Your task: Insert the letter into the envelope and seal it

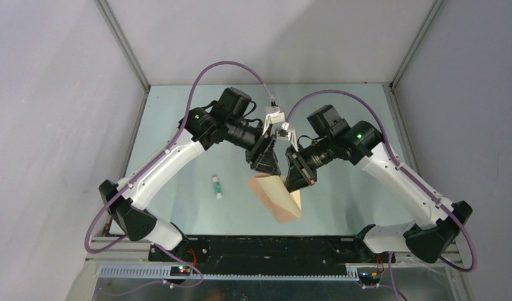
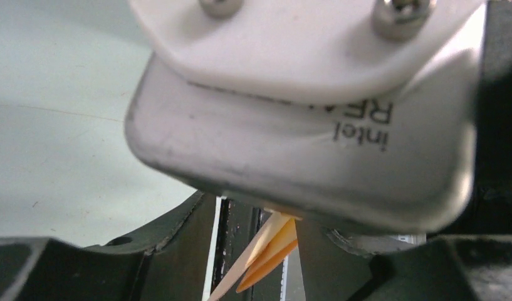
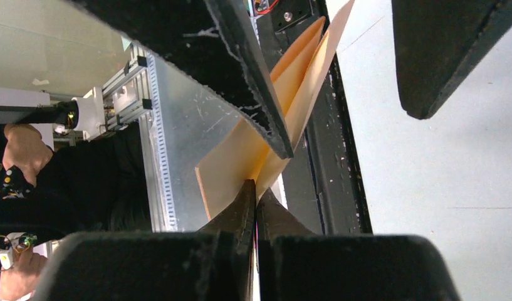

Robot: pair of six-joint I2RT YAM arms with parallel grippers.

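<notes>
The tan envelope [image 1: 279, 199] hangs tilted over the table between the two grippers. My right gripper is shut on its edge, with the thin paper running between the fingers. Seen from the right wrist, the envelope [image 3: 231, 168] has pale outer panels spread apart and a yellow-orange inside; I cannot tell a separate letter in it. My left gripper [image 1: 270, 172] is at the envelope's upper edge, its fingers apart. One of its fingers [image 3: 240, 81] overlaps the paper in the right wrist view, while the other finger [image 3: 428, 56] stands clear across a gap.
A green-and-white glue stick [image 1: 217, 187] lies on the table left of the envelope. The two wrist cameras [image 1: 283, 133] are very close to each other. Bare tabletop [image 1: 341, 207] lies to the right and in front.
</notes>
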